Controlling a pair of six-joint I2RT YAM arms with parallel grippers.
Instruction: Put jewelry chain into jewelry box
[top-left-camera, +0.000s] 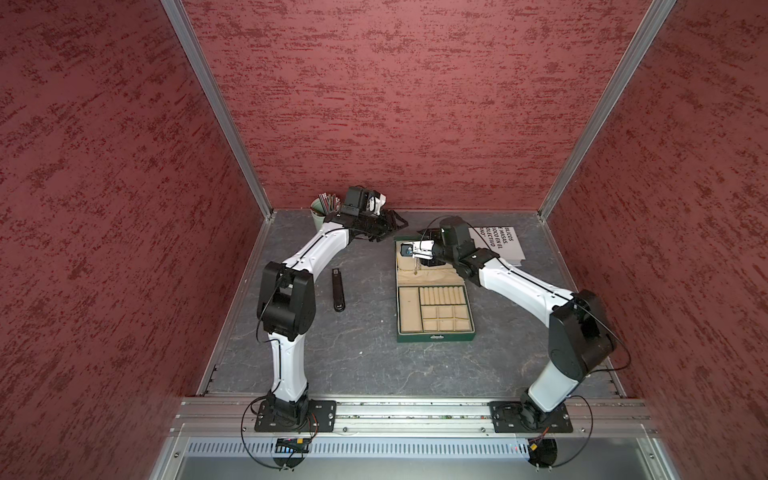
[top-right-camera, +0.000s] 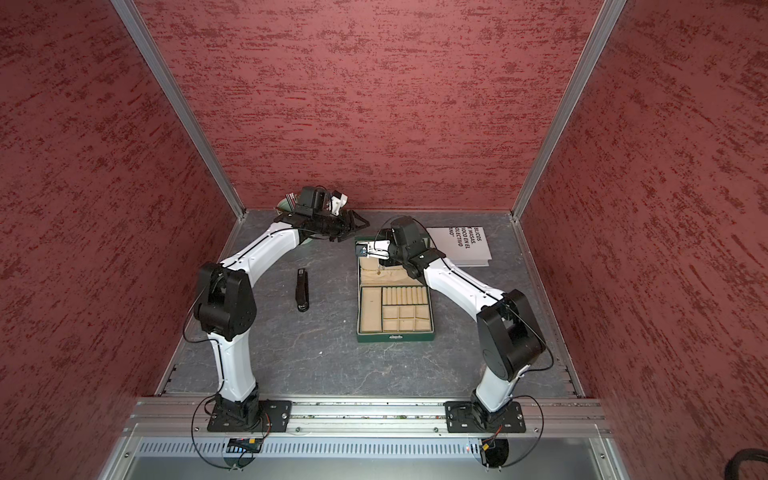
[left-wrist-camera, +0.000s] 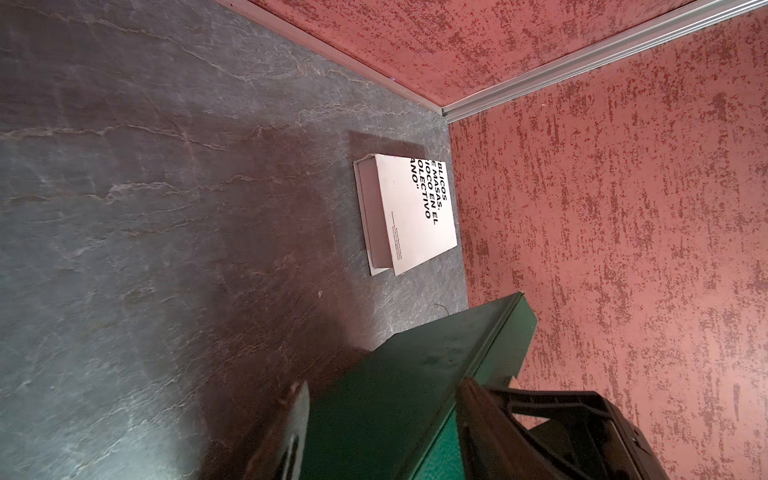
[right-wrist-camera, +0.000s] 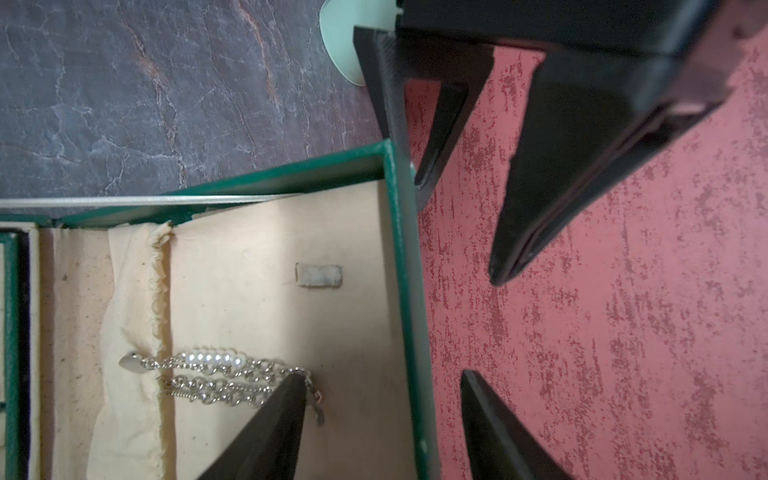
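Observation:
The green jewelry box (top-left-camera: 436, 337) stands with its lid raised and its beige divided tray facing up. A silver jewelry chain (right-wrist-camera: 220, 376) lies against the beige lid lining, with part of it over the gathered lid pocket (right-wrist-camera: 128, 344). My right gripper is at the lid's upper part, fingers apart; the lid's green edge (right-wrist-camera: 409, 280) runs between them in the right wrist view. Beside the lid's upper left corner, my left gripper has its fingers apart too, with the green lid showing between them. Whether either gripper touches the lid I cannot tell.
A white book (top-left-camera: 500, 244) lies behind and right of the box. A black stapler-like object (top-left-camera: 338, 289) rests left of it. A pale green cup with sticks (top-left-camera: 318, 213) stands at the back left. The table's front left is clear.

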